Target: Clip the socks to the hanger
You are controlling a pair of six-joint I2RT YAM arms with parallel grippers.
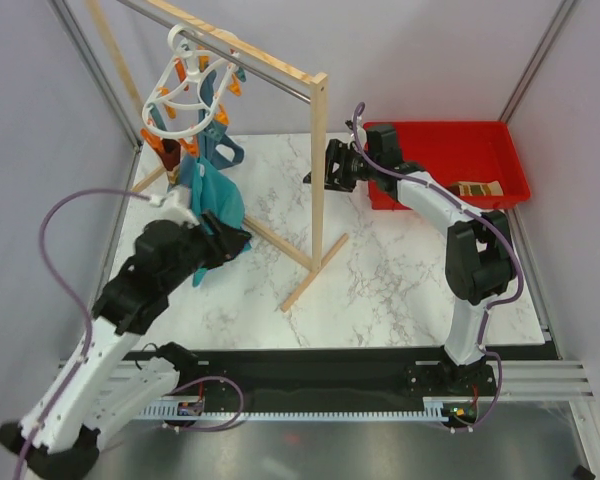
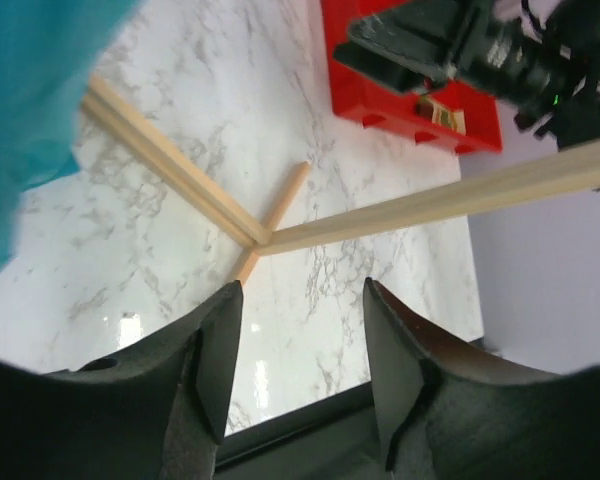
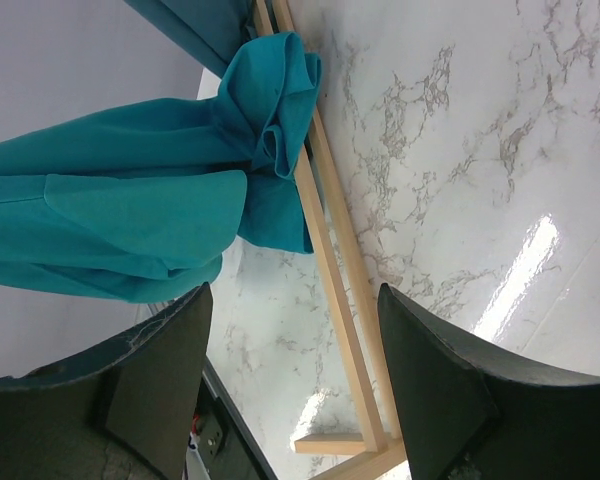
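Note:
From the rail at the upper left hangs a round white hanger (image 1: 193, 105) with several orange and teal clips. A teal cloth or sock (image 1: 217, 190) dangles below it, and a blue one (image 1: 223, 150) hangs behind; a brown sock (image 1: 170, 155) is at the hanger's left. My left gripper (image 1: 233, 238), blurred, is in front of the teal cloth; in its wrist view the fingers (image 2: 216, 340) stand apart with nothing between them. Over the table, right of the wooden post, my right gripper (image 1: 325, 180) is open and empty. In its wrist view the teal fabric (image 3: 130, 220) spreads at the left.
A red bin (image 1: 440, 140) at the back right holds a brown-and-tan item (image 1: 478, 188). The stand's wooden post (image 1: 318, 170) rises between the arms, its feet on the marble table (image 1: 400, 270). The table's front right is clear.

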